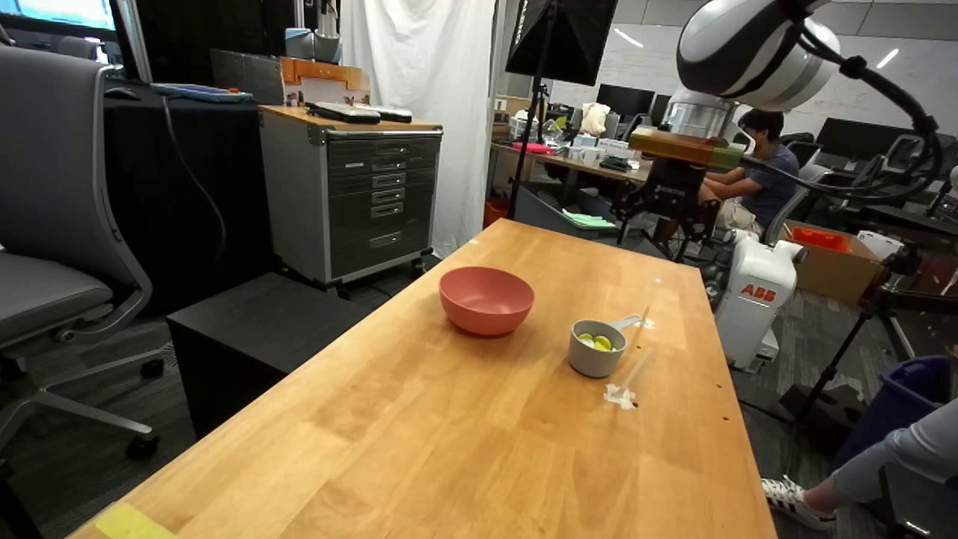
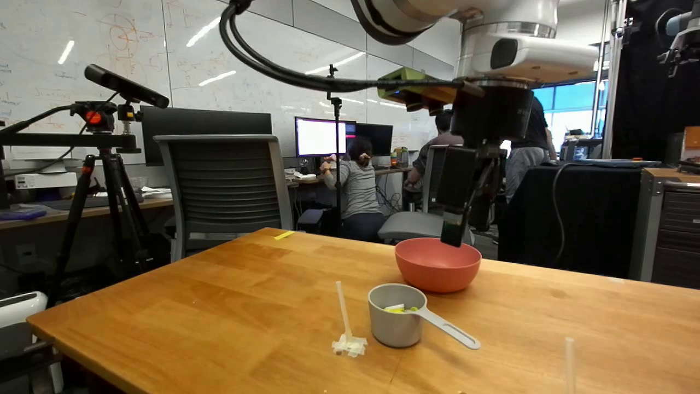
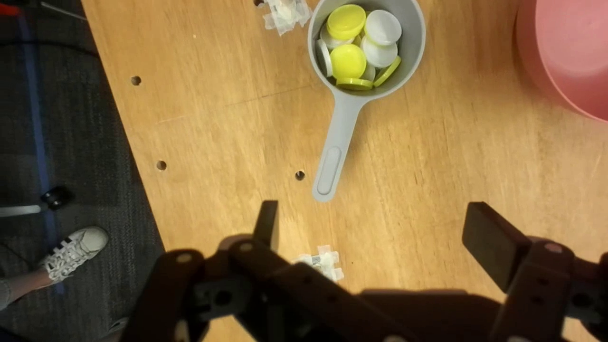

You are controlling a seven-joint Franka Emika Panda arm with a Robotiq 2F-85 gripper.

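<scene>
On the wooden table stands a grey cup with a long handle (image 3: 335, 151), upright, holding several yellow and white caps (image 3: 348, 61). A pinkish-red bowl (image 1: 486, 302) rests close to it; in the wrist view only part of it shows at the upper right, and what I see of its inside is empty. My gripper is open above the table, its fingers wide apart and nothing between them. In the wrist view the tip of the cup's handle lies just beyond the gap between the fingers. The gripper (image 1: 653, 242) hangs well clear of the tabletop.
Two thin translucent sticks rise from the table, taped down at their bases; one stick (image 2: 343, 308) is right beside the cup, the other stick (image 2: 570, 366) nearer the front right. Bare tabletop (image 1: 431, 431) spreads widely around. Small holes dot the wood near one edge.
</scene>
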